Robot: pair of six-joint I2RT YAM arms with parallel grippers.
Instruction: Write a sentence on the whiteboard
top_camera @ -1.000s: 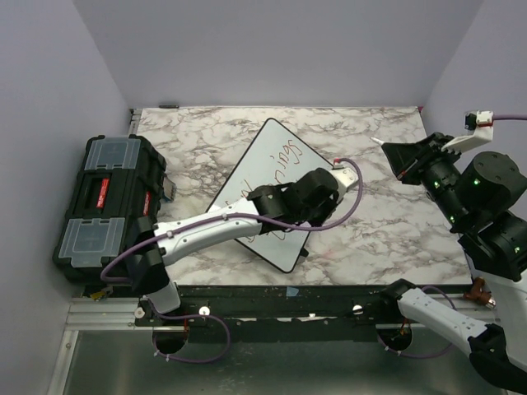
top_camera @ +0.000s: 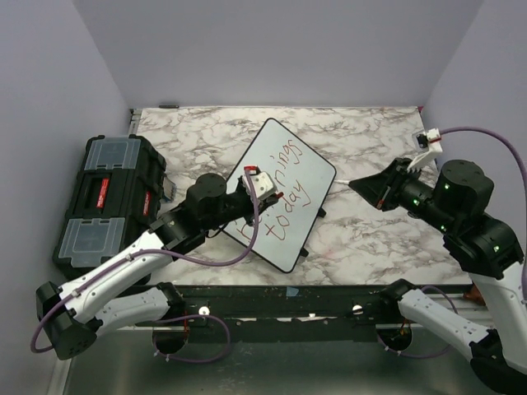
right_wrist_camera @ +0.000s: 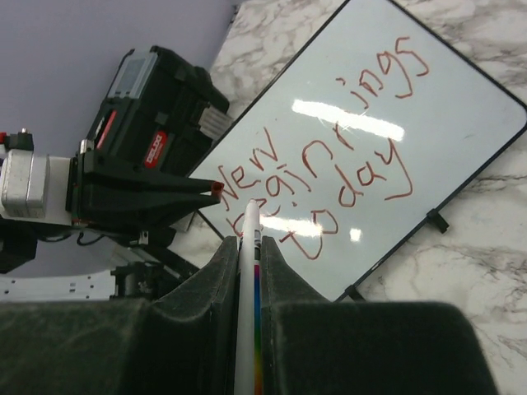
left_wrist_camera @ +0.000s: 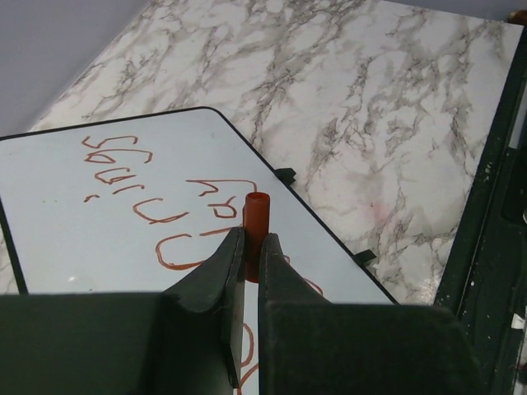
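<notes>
The whiteboard [top_camera: 268, 146] lies tilted on the marble table, with red handwriting [right_wrist_camera: 317, 234] across it; "New" and "today" are readable in the right wrist view. My left gripper [top_camera: 278, 196] hangs over the board's middle, shut on a small red-orange cap-like cylinder [left_wrist_camera: 257, 216] with a hollow-looking end. Off the board's right edge, my right gripper [top_camera: 354, 183] is shut on a slim white pen [right_wrist_camera: 249, 255], whose pale tip points towards the board. In the right wrist view, the cap [right_wrist_camera: 217, 188] pokes from the left fingers [right_wrist_camera: 156, 177], apart from the pen.
A black toolbox [top_camera: 107, 206] with clear lids stands at the left. Small black clips [right_wrist_camera: 437, 220] sit on the board's edge. Bare marble [top_camera: 362, 239] is free to the right, and a dark rail [top_camera: 247, 298] runs along the front.
My left gripper has swung left from the board's right side to over its middle. The right gripper has come left and nearer the front, towards the board, pen still held.
</notes>
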